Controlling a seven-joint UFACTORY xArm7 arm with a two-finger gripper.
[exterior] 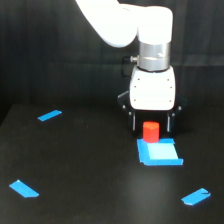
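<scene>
A small red block [151, 131] stands upright at the far edge of a pale blue square patch [162, 152], which has a blue taped border [146, 158]. My gripper [150, 122] points down over the block. Its dark fingers [131, 121] are spread wide, one to each side of the block in this view, with gaps showing between. Whether the fingers stand level with the block in depth is hard to tell.
Strips of blue tape lie on the dark table: one at the back left [50, 115], one at the front left [24, 188] and one at the front right [196, 197]. The table's left and middle are clear.
</scene>
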